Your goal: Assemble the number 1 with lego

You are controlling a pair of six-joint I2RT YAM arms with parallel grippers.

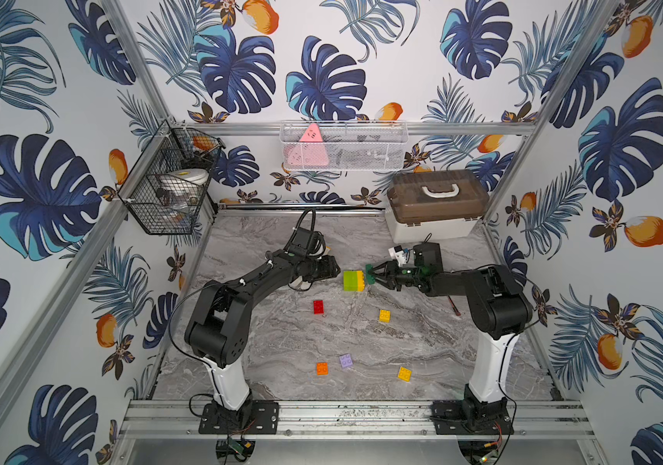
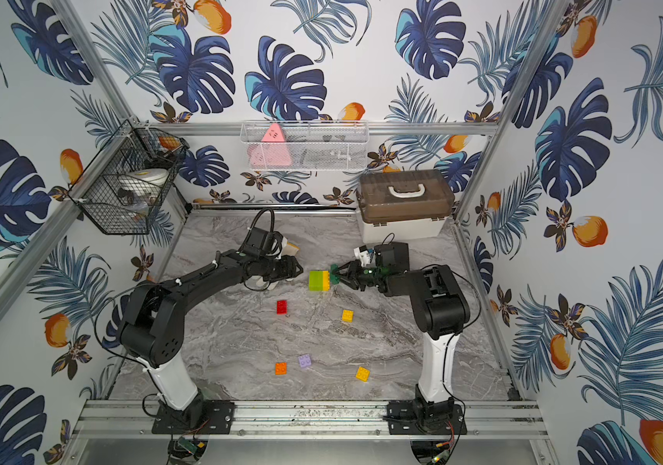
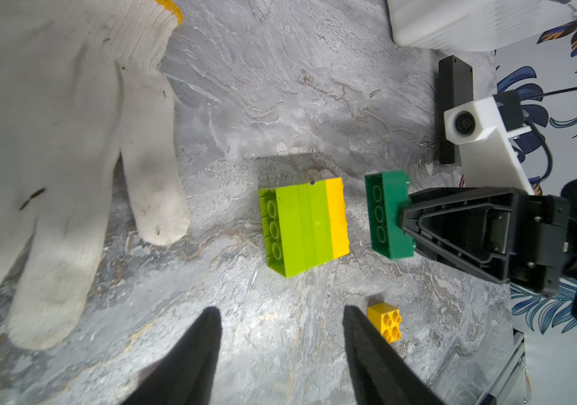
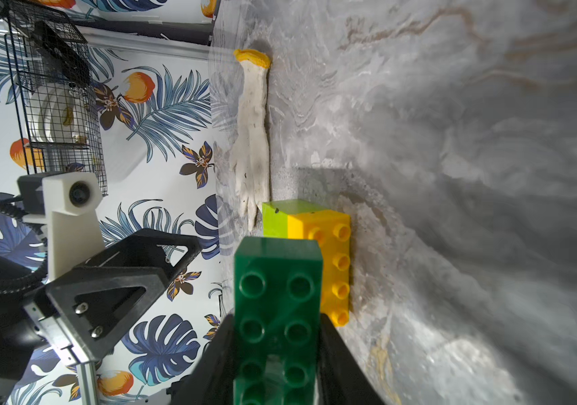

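A joined block of lime and yellow bricks lies on the marble surface. My right gripper grips a dark green brick close beside the yellow side. My left gripper is open and empty, left of the block and above it. A red brick, two small yellow bricks, an orange brick and a purple brick lie loose nearer the front.
A white glove lies behind my left gripper. A brown-lidded toolbox stands at the back right. Wire baskets hang on the left and back walls. The front middle has free room between the loose bricks.
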